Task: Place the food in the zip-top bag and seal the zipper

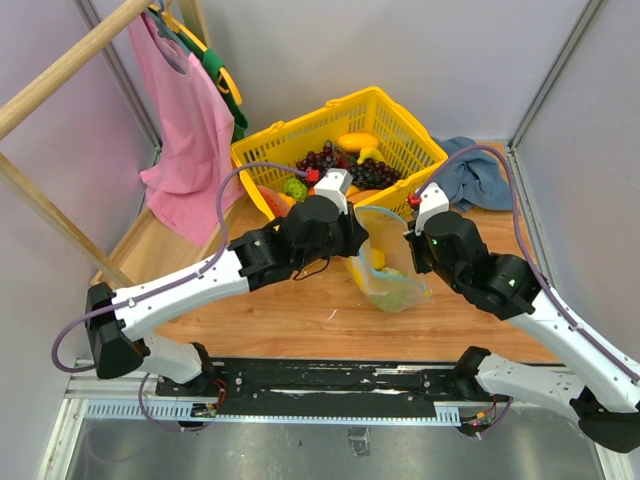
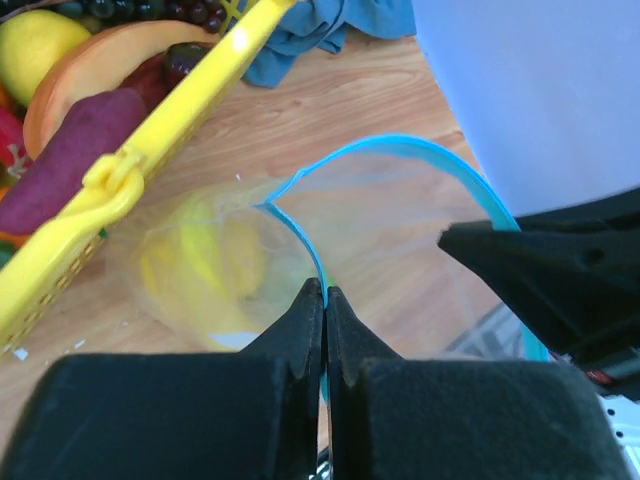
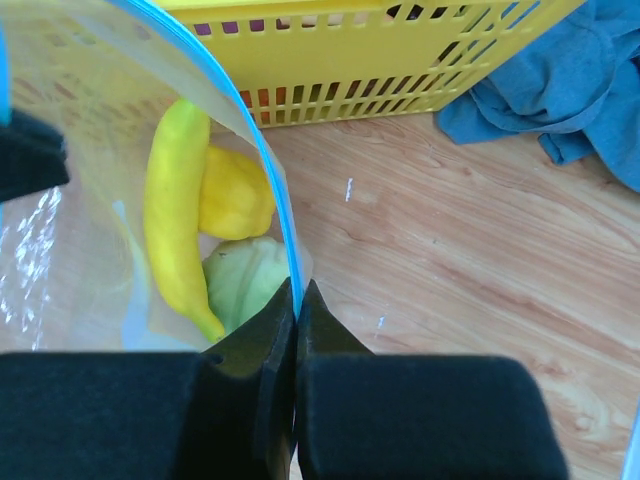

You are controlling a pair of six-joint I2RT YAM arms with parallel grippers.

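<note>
The clear zip top bag with a blue zipper rim hangs open between my grippers in front of the basket. My left gripper is shut on one side of the rim; my right gripper is shut on the opposite side. Inside lie a yellow banana, a yellow pepper and a pale green vegetable, resting low in the bag.
A yellow basket of toy fruit and vegetables stands just behind the bag. A blue cloth lies at the back right, and a pink garment hangs at the left. Bare wood surrounds the bag at the front.
</note>
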